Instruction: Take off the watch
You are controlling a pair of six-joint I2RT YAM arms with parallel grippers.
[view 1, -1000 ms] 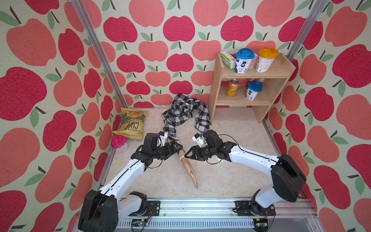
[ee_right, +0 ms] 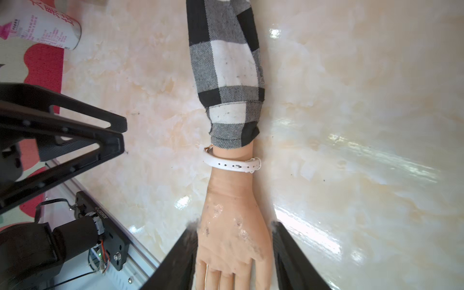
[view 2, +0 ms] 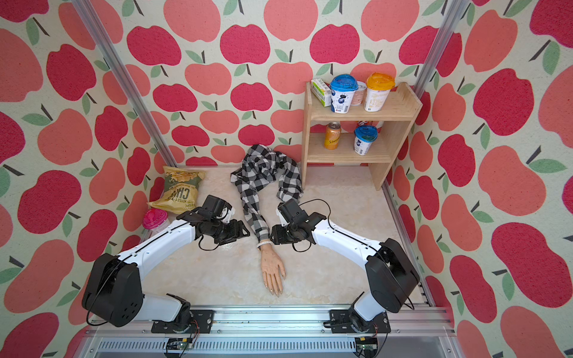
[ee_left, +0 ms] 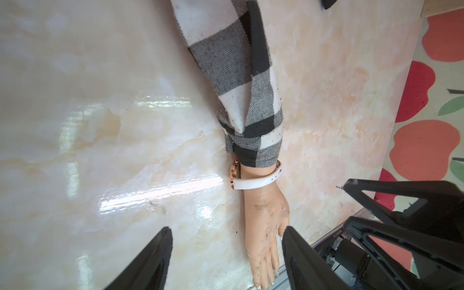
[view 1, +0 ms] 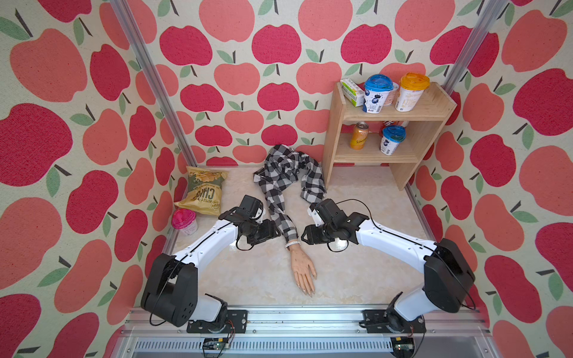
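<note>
A mannequin hand (view 1: 302,268) in a black-and-white checked sleeve (ee_left: 261,96) lies palm down on the table, fingers toward the front. Around its wrist, just below the cuff, sits the watch's white strap (ee_right: 234,165). On the strap's left side in the left wrist view, a rose-gold edge of the watch (ee_left: 234,173) shows; its face is mostly hidden. My left gripper (view 1: 274,230) stands open to the left of the sleeve, apart from it. Close by the cuff's right side is my right gripper (view 1: 306,237), also open. Neither has anything between its fingers.
A chips bag (view 1: 204,191) and a pink-lidded cup (view 1: 185,220) occupy the left. At the back right stands a wooden shelf (view 1: 394,159) with cups and cans. Bare table (view 1: 370,274) lies to the front right.
The forearm, earlier seen edge-on with the left gripper at its cuff, now lies flat with the sleeve down to the wrist. My right gripper has moved outward, away from it, while my left gripper has moved down.
</note>
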